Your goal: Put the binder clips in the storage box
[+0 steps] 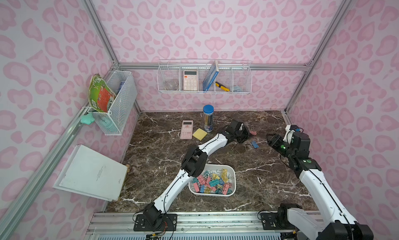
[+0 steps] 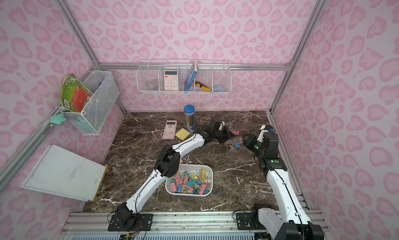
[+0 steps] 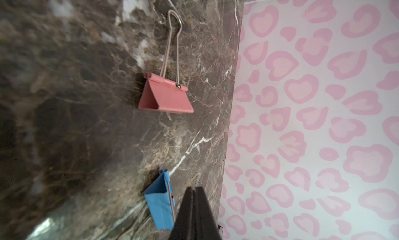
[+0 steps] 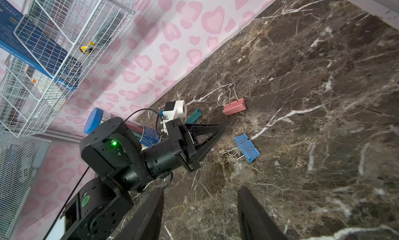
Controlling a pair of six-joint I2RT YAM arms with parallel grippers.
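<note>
In the right wrist view, a blue binder clip (image 4: 246, 148) lies on the marble table, apart from my left gripper. That gripper is shut, its tips meeting with nothing between them; the left wrist view shows its fingers (image 3: 189, 215) together beside the blue clip. A pink binder clip (image 4: 234, 107) rests on the table farther back, handles pointing away. Behind the left gripper, a teal clip (image 4: 193, 115) is partly hidden. The white storage box (image 1: 235, 181), full of several coloured clips, stands near the front edge. On the right, my right gripper is raised, open and empty.
A jar with a blue lid (image 1: 208, 118), a yellow note pad (image 1: 200, 134) and a pink calculator (image 1: 186, 130) stand at the back, left of the left gripper. Wire baskets (image 1: 166, 90) hang on the wall. The table's right-hand middle is bare.
</note>
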